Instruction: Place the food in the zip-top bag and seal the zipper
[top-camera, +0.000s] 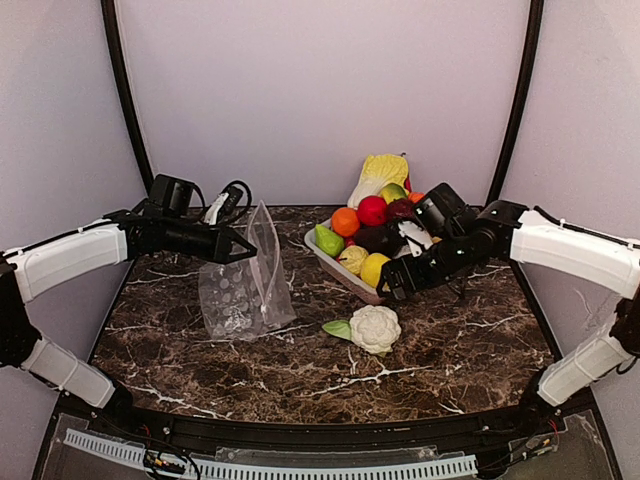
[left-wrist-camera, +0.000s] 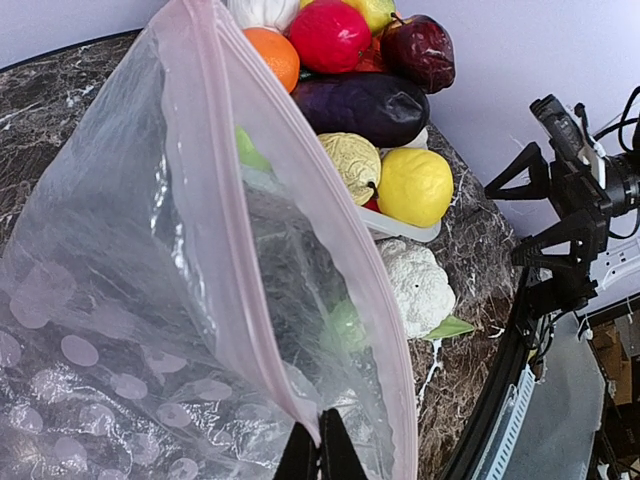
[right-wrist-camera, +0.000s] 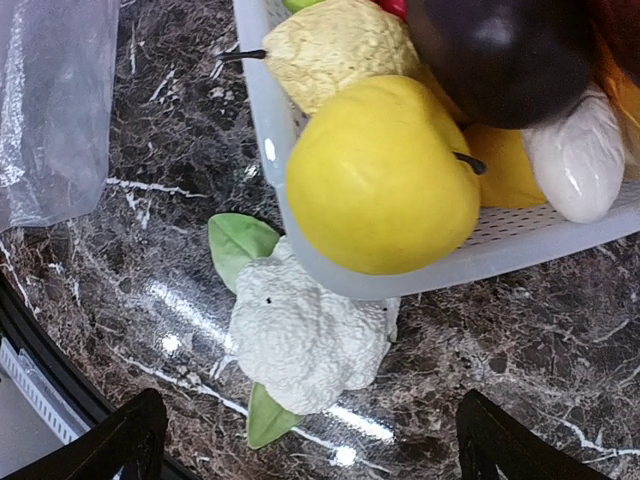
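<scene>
A clear zip top bag (top-camera: 232, 300) with a pinkish zipper rim hangs from my left gripper, which is shut on that rim. Its mouth gapes open toward the basket, and no food shows inside. On the table lies a white cauliflower (top-camera: 376, 328) with green leaves, right of the bag. My right gripper (top-camera: 397, 280) is over the basket's near right corner, above and right of the cauliflower. Its fingers (left-wrist-camera: 560, 250) stand wide apart with nothing between them. From the right wrist, the cauliflower (right-wrist-camera: 305, 335) sits partly under the basket's rim.
The white basket (top-camera: 335, 272) at the back is heaped with play food, including a yellow fruit (right-wrist-camera: 385, 180), an eggplant (left-wrist-camera: 362, 108), an orange (top-camera: 345, 221) and a pale leafy cabbage (top-camera: 380, 177). The front of the marbled table (top-camera: 270, 385) is clear.
</scene>
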